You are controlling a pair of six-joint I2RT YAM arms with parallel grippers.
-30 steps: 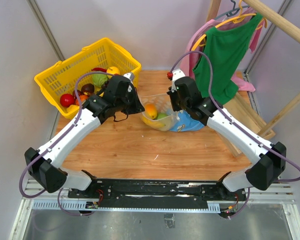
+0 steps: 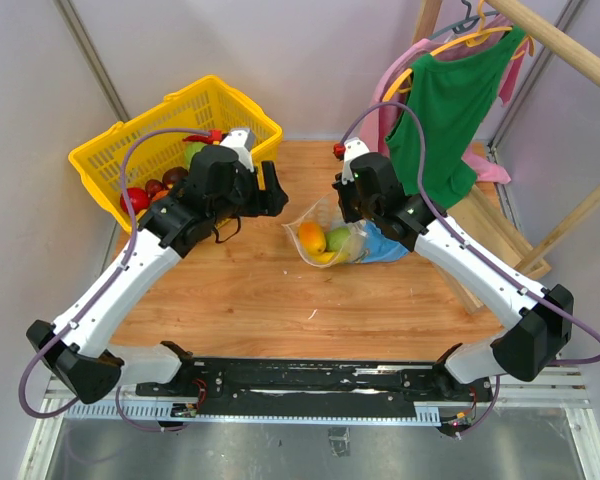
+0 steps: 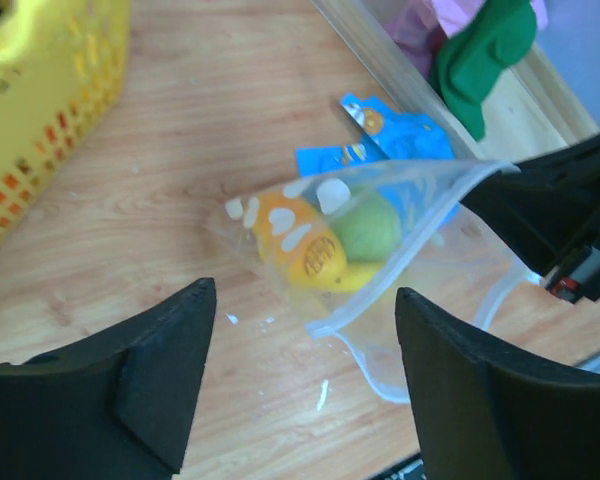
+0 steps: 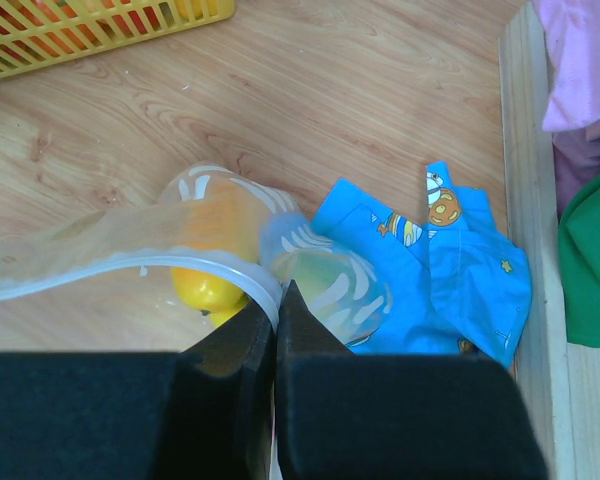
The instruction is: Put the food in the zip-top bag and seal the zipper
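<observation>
The clear zip bag (image 2: 320,250) holds an orange food piece (image 3: 305,250), a green one (image 3: 365,228) and a yellow one beneath. My right gripper is shut on the bag's zipper edge, holding it up; in the left wrist view it enters from the right. My left gripper hangs left of and above the bag, fingers parted with nothing held; the bag's edge shows between and beyond them.
A yellow basket (image 2: 110,160) of food stands back left. A rack with hanging clothes (image 2: 440,130) and blue cloth (image 4: 480,290) lie to the right. The front tabletop is clear.
My left gripper has opened and moved back to the left and slightly up, away from the bag. The right arm stays put.
</observation>
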